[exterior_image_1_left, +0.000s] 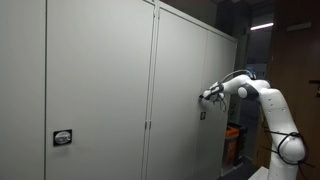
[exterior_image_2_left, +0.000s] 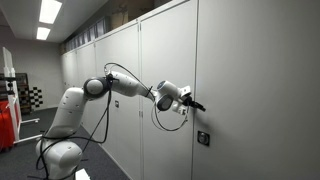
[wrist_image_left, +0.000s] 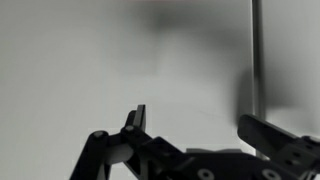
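Tall pale cabinet doors (exterior_image_1_left: 178, 90) fill much of exterior view 1. My gripper (exterior_image_2_left: 199, 106) is up against or very close to the door face; contact cannot be made out. Below it sits a dark square latch (exterior_image_2_left: 203, 138), also seen as a small latch (exterior_image_1_left: 202, 115) in the other exterior view. In the wrist view my gripper is open, its fingers wide apart with only blank door surface showing between them. A dark vertical door seam (wrist_image_left: 257, 60) runs down to the right finger, which covers its lower part.
Another latch (exterior_image_1_left: 62, 137) is on a door further left. Orange-topped bins (exterior_image_1_left: 233, 132) stand beyond the cabinet, near the arm. A red object (exterior_image_2_left: 6, 112) and a checkered board (exterior_image_2_left: 31, 97) are across the room.
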